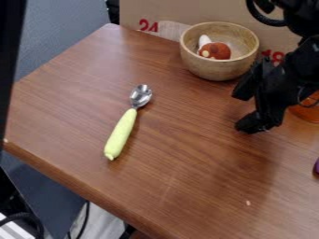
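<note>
My black gripper (249, 105) is at the right, low over the wooden table (187, 168), its fingers pointing down-left; whether it is open or shut is hard to make out. A spoon with a pale yellow-green handle (121, 131) lies at the table's middle left, bowl toward the back. Behind my gripper, a wooden bowl (218, 66) holds a brown-red item (215, 50) and a white one.
An orange object (305, 111) is partly hidden behind the arm, and a purple item (315, 167) sits at the right edge. A cardboard box stands behind the table. The front and left of the table are mostly clear.
</note>
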